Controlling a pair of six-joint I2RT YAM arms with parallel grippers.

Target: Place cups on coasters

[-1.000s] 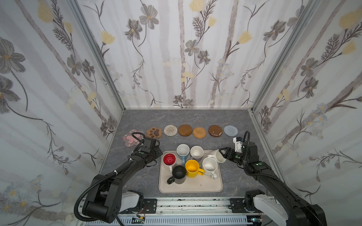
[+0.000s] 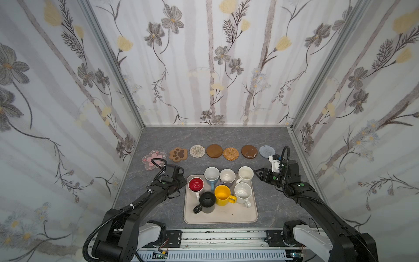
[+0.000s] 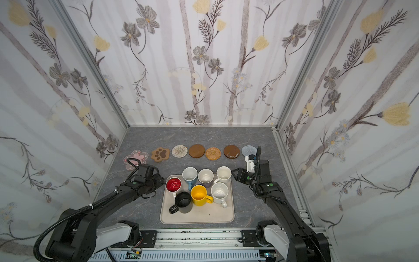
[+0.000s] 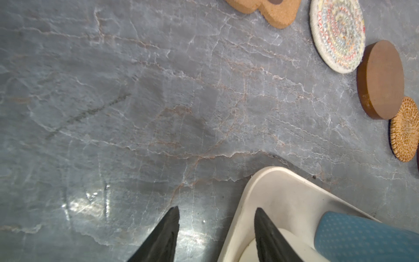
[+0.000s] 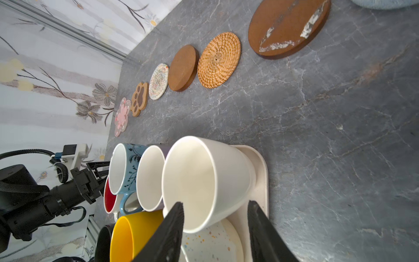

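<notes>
A tall white cup [image 2: 246, 173] stands upright at the tray's back right corner. My right gripper [image 2: 258, 173] is just right of it, open, the fingers apart; in the right wrist view one fingertip [image 5: 176, 214] overlaps the cup's rim. The red-lined cup [image 2: 196, 185] sits at the tray's left edge. Beside it my left gripper [image 2: 184, 180] is open, nothing between its fingers. Also on the tray [image 2: 223, 216] are a blue cup [image 2: 211, 173], a smaller white cup [image 2: 227, 176], a yellow cup [image 2: 222, 194], a black cup [image 2: 207, 201] and a speckled cup [image 2: 242, 192].
Several empty coasters line the back: pink flower [image 2: 153, 159], brown paw [image 2: 178, 154], woven white [image 2: 197, 151], brown round [image 2: 214, 151], wicker [image 2: 230, 153], dark brown [image 2: 249, 151], pale blue [image 2: 267, 151]. Bare table separates them from the tray. The cups stand close together.
The tall white cup, tilted over toward the right gripper before, now stands upright farther left and back. The right gripper has shifted slightly up and back; the left arm has moved slightly left.
</notes>
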